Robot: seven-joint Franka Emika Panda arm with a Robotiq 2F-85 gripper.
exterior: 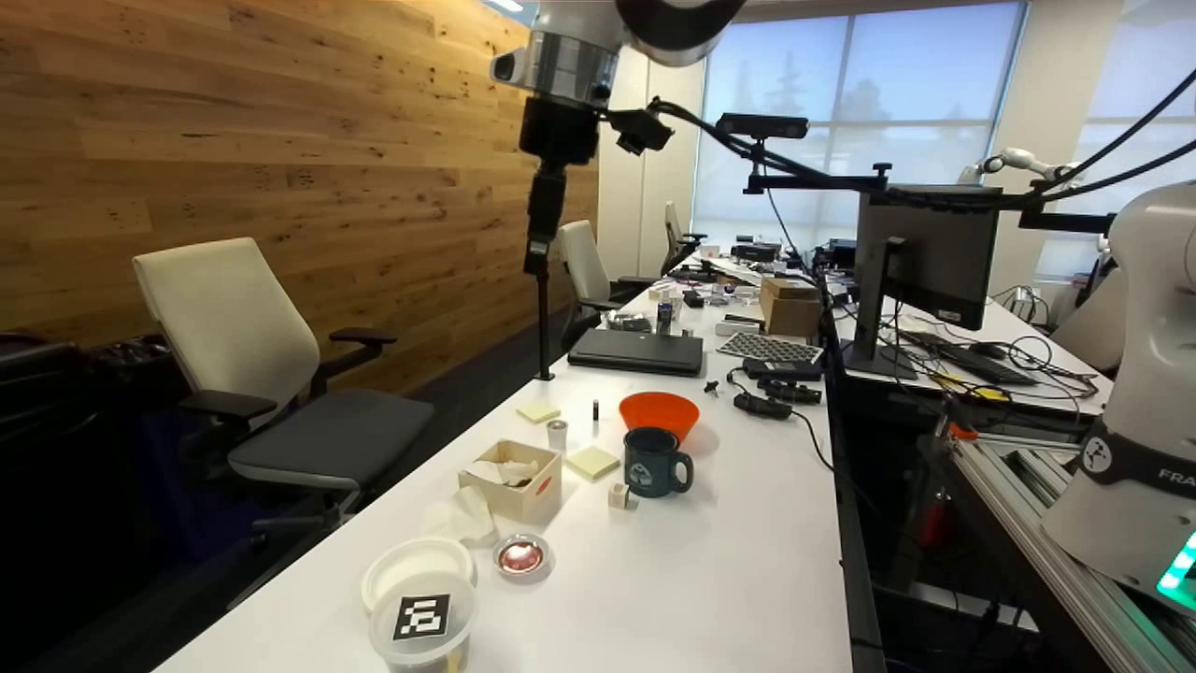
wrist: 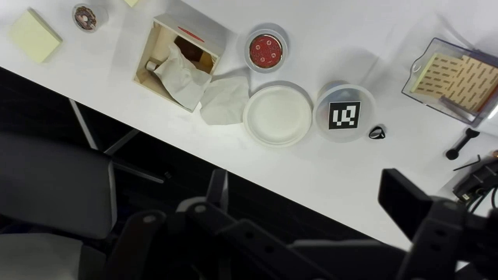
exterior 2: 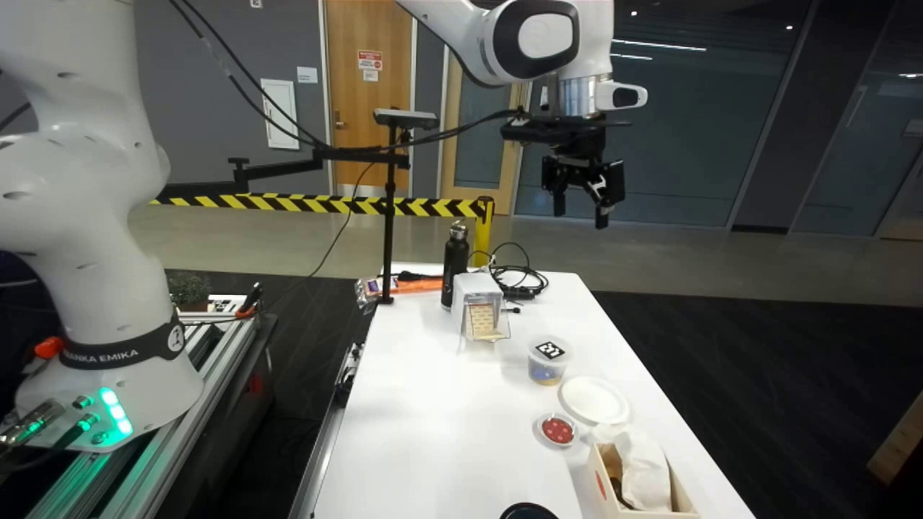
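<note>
My gripper is open, its two black fingers far apart and empty, high above the table's edge. In exterior view 2 the gripper (exterior 2: 577, 212) hangs well clear of the tabletop. Below it in the wrist view lie a white lid (wrist: 277, 116) and a clear tub (wrist: 345, 112) with a black-and-white marker on top. A small dish with a red disc (wrist: 265, 51) sits beside them. The open cream box (wrist: 210, 30) holds a crumpled white tissue (wrist: 182, 79); another tissue (wrist: 227, 100) lies beside the box.
A dark mug (exterior: 651, 462) and orange bowl (exterior: 659, 415) stand further along the table. A clear holder (exterior 2: 482, 320) and black bottle (exterior 2: 455, 259) are at the other end. A camera pole (exterior 2: 389, 207) rises from the table's edge. The tabletop nearer the robot base is largely bare.
</note>
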